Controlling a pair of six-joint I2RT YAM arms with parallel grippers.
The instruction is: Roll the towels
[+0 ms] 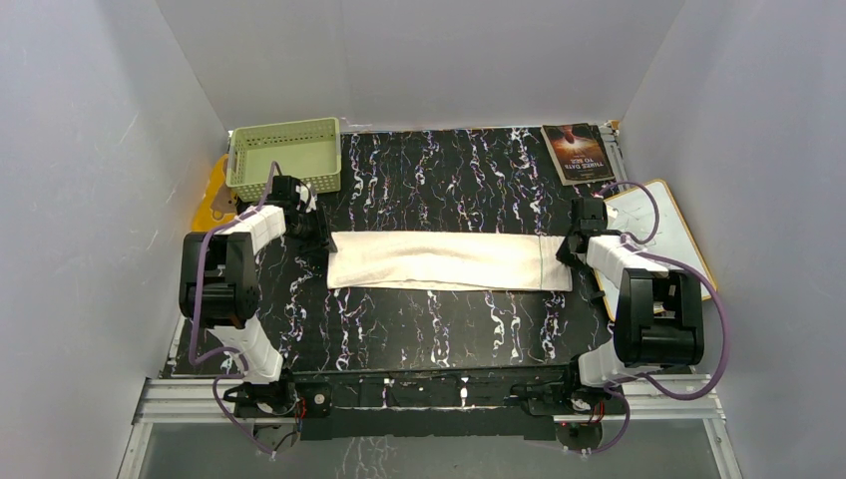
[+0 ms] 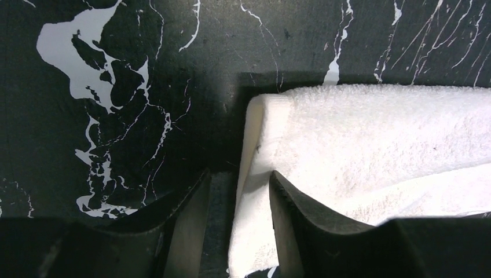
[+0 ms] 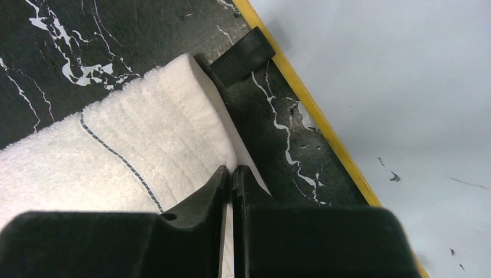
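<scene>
A white towel (image 1: 449, 257), folded lengthwise into a long strip, lies flat across the middle of the dark table. At its left end my left gripper stands part open; one finger (image 2: 194, 211) is over the table and the other over the towel's end, with nothing pinched between them. My right gripper is shut on the folded edge at the other end of the towel (image 3: 145, 133), near a dark stitched stripe. The towel's lower part there is hidden behind the right fingers.
A green basket (image 1: 334, 150) stands at the back left beside something yellow (image 1: 212, 215). At the right are a book (image 1: 579, 153) and a whiteboard (image 1: 678, 239), close to the right gripper. Bare table (image 1: 439, 334) lies in front of the towel.
</scene>
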